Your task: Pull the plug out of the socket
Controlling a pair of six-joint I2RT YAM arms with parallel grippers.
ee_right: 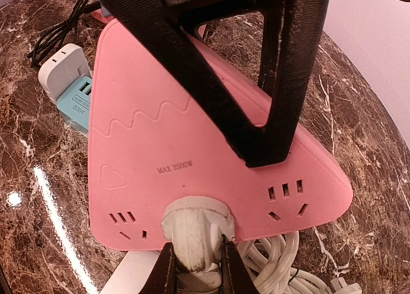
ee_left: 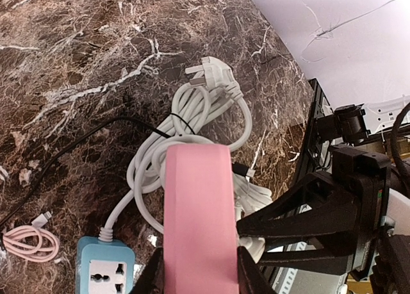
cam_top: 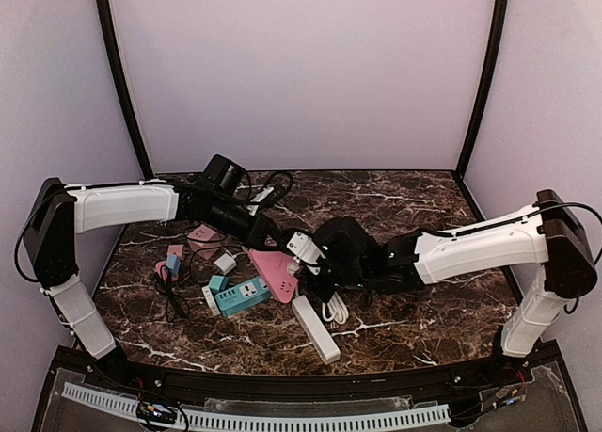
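The pink triangular socket (ee_right: 160,137) is held up off the table, slotted face toward the right wrist view. In the left wrist view the pink socket (ee_left: 200,211) appears edge-on, clasped by my left gripper. A white plug (ee_right: 197,230) stands at the lower middle of that slotted face, its base against the pink surface. My right gripper is shut around the plug's body. Whether the prongs are still inside the slots cannot be seen. From above, the pink socket (cam_top: 275,274) sits between both arms, and the right gripper covers most of the plug.
A blue power strip (cam_top: 243,296) lies left of the pink socket, with small blocks and a dark cable around it. A long white strip (cam_top: 316,330) is below the grippers. White coiled cord (ee_left: 192,111) lies on the table. The back and right of the tabletop are clear.
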